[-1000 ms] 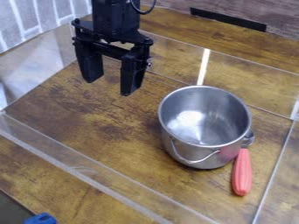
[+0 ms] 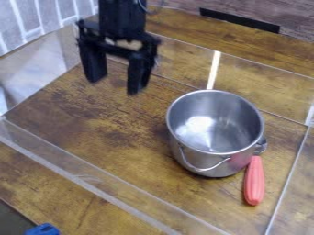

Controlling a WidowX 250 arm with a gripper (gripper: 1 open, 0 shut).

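Observation:
The black gripper [image 2: 117,66] hangs over the wooden table at the upper left, blurred, its two fingers spread apart with nothing visible between them. To its lower right a steel pot [image 2: 215,128] with a wire handle stands upright on the table. A red elongated object [image 2: 254,182] lies just beside the pot on its right.
The table [image 2: 92,138] is clear left of the pot and below the gripper. Clear panel edges run along its left and right sides. A small blue object [image 2: 42,229] is at the bottom left corner.
The gripper is now blurred. The pot and red object are unmoved.

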